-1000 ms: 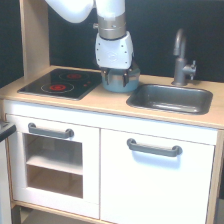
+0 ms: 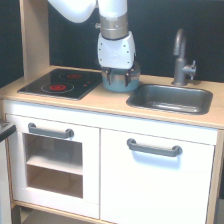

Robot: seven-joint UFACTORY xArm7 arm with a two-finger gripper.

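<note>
My gripper (image 2: pixel 119 78) points down over the counter, just left of the sink. Behind and below its fingers is a grey-blue pot or bowl (image 2: pixel 122 87), partly covered by them. The fingertips overlap the pot's near side in the picture. Whether they touch or grip it, and how the fingers stand, is too small to make out.
To the left lies a black stovetop (image 2: pixel 62 83) with red burner rings, bare on top. A grey sink (image 2: pixel 172 98) with a tall dark faucet (image 2: pixel 180 62) is on the right. Below are an open-fronted oven door (image 2: pixel 52 132) and a white cupboard door (image 2: pixel 140 185).
My gripper has shifted very slightly to the right. The pot stays in about the same place by the sink, and the rest of the kitchen looks unchanged.
</note>
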